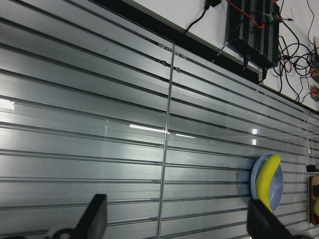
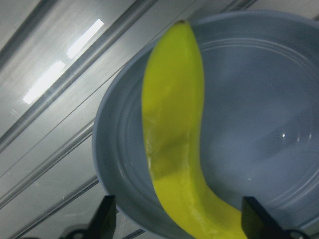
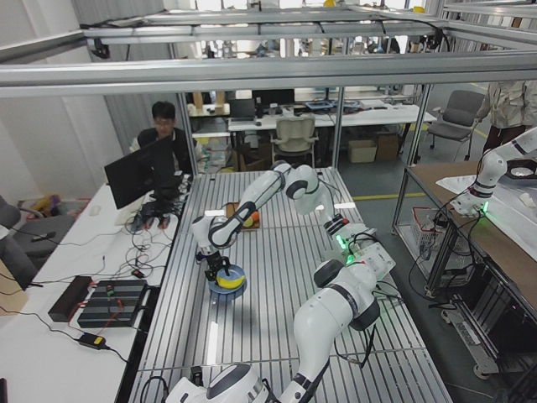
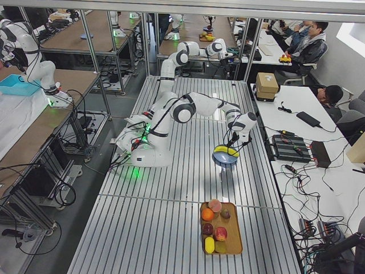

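Observation:
A yellow banana lies in a blue plate, also seen in the left wrist view as a banana (image 1: 267,179) on a plate (image 1: 279,191). Right above it is my right gripper, open, its fingers apart with the banana beneath between them; in the camera left view this gripper (image 3: 215,267) is low over the plate. My left gripper looks down on bare slatted table from higher up, its fingers apart, nothing between them.
A wooden tray (image 4: 234,242) of fruit sits on the slatted table (image 4: 142,228), beyond the plate in the camera left view. Black boxes and cables (image 3: 113,302) lie on the white side desk. Much of the table is clear.

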